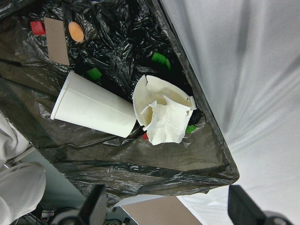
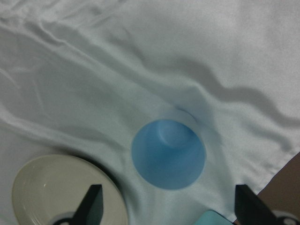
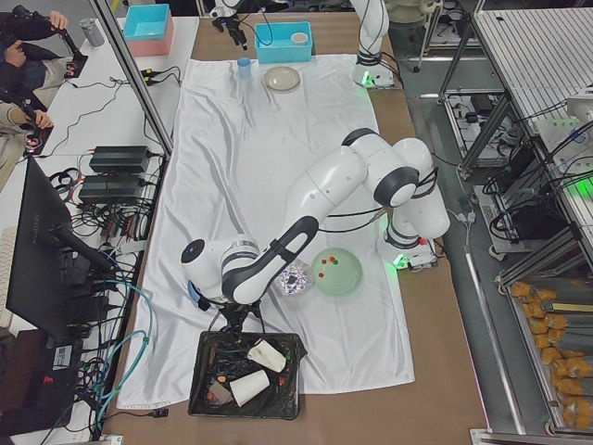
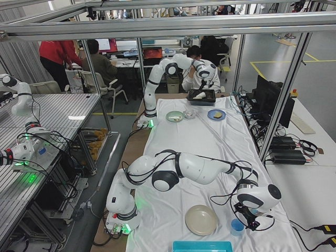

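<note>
In the left wrist view, my left gripper stands open above a black bin lined with plastic (image 1: pixel 183 159). Inside lie a white paper cup (image 1: pixel 93 105), a crumpled paper cup (image 1: pixel 166 122), a cardboard piece (image 1: pixel 57 42), an orange oval (image 1: pixel 76 31) and small red and green bits. My right gripper is open above a translucent blue cup (image 2: pixel 168 154) standing upright on the white cloth, beside a cream plate (image 2: pixel 51 185).
A blue tub (image 4: pixel 202 244) sits at the right arm's end. A green plate (image 3: pixel 338 272), a shiny crumpled item (image 3: pixel 293 278) and a blue plate (image 4: pixel 216 114) lie by the bin. The middle of the cloth (image 3: pixel 259 139) is clear.
</note>
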